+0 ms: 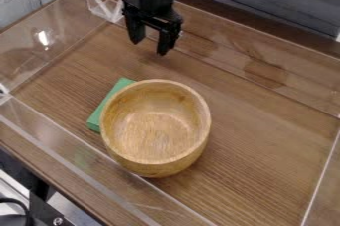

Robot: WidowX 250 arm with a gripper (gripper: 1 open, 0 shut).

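My black gripper hangs at the top centre of the camera view, open, over bare wooden table. A tan oval bowl sits in the lower middle. A flat green object lies at the bowl's left, partly hidden by it.
The wooden table is clear to the right of the bowl and around my gripper. Clear walls or panels edge the left side, with a pale clear shape beside the gripper at the top left. A wall bounds the back.
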